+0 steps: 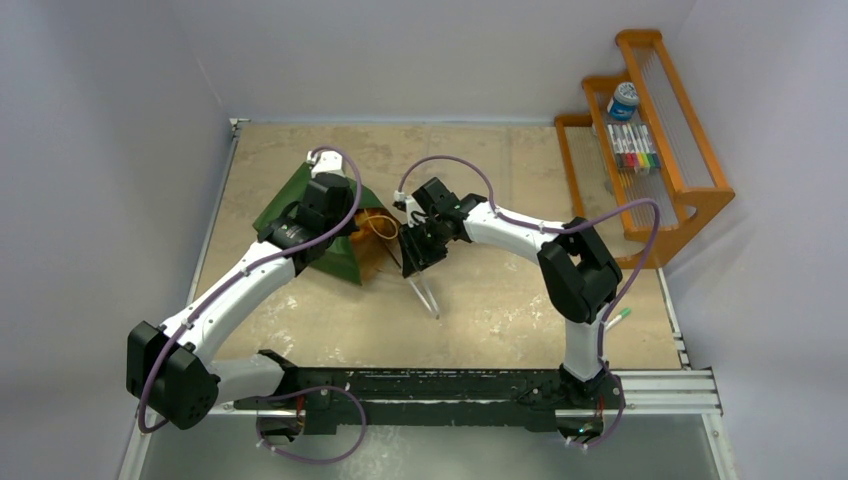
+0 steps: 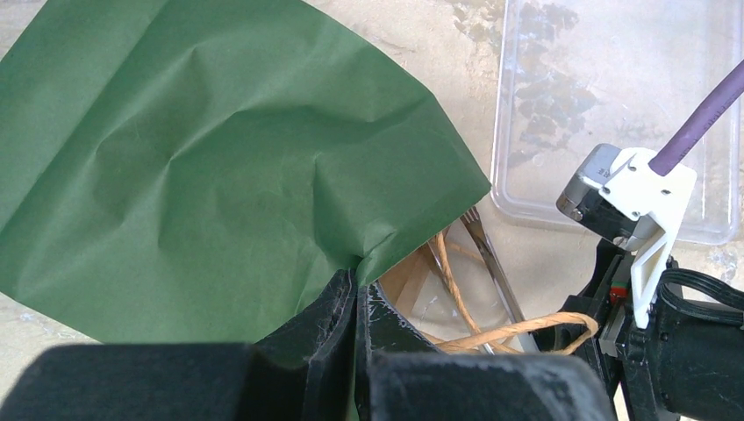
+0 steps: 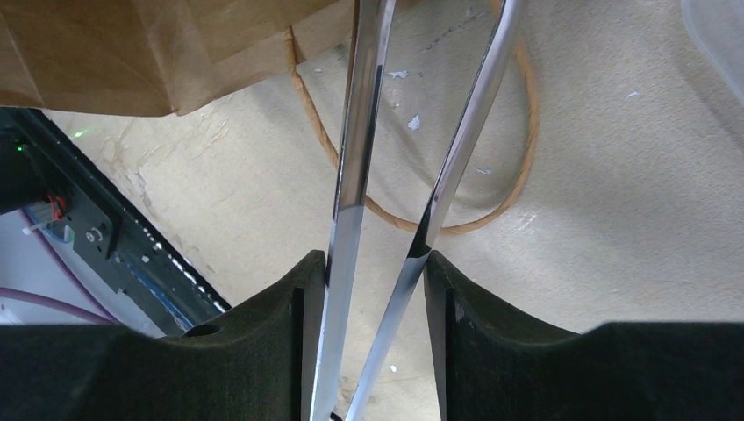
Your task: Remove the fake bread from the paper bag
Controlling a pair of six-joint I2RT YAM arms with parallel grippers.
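The green paper bag (image 1: pixel 285 200) lies on its side, its brown inside and rope handle facing right. My left gripper is shut on its upper edge. No bread is clearly visible. My right gripper is at the bag's mouth with two long shiny metal strips between its part-open fingers, apparently tongs (image 3: pixel 465 123), reaching toward the brown paper (image 3: pixel 132 53). In the top view they point toward the front of the table.
A clear plastic box (image 2: pixel 614 79) sits to the right of the bag. A wooden rack (image 1: pixel 680 140) with markers and a tub stands at the right. A green-capped marker (image 1: pixel 618 320) lies front right.
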